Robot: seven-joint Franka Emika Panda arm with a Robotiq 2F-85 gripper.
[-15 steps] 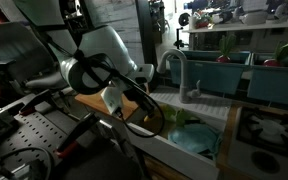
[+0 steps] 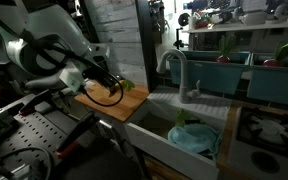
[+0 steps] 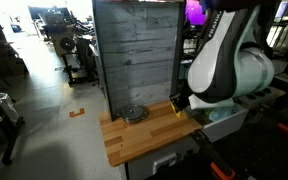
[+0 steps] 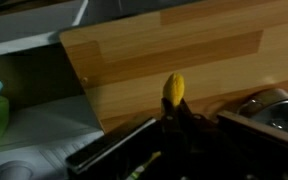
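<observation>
A slim yellow object (image 4: 174,90) stands out from between the dark fingers of my gripper, which is shut on it. Its lower part is hidden by the fingers, and what it is I cannot tell. A yellow spot (image 3: 175,110) beside my gripper marks it in exterior view 2. Below the gripper lies the wooden board (image 4: 144,57), left of the sink in exterior view 1. A teal cloth (image 2: 194,138) rests in the sink basin (image 2: 168,153), with something green (image 2: 181,118) near it.
A round metal pan (image 3: 132,113) sits on the board. The faucet (image 2: 184,75) rises behind the basin, and a stove (image 2: 269,130) is at the right. A grey panel (image 3: 139,60) stands along the board. Bare wood shows around the pan.
The arm has swung left in exterior view 1, from over the sink basin to over the wooden board. The cloth remains in the basin, now less covered by the arm.
</observation>
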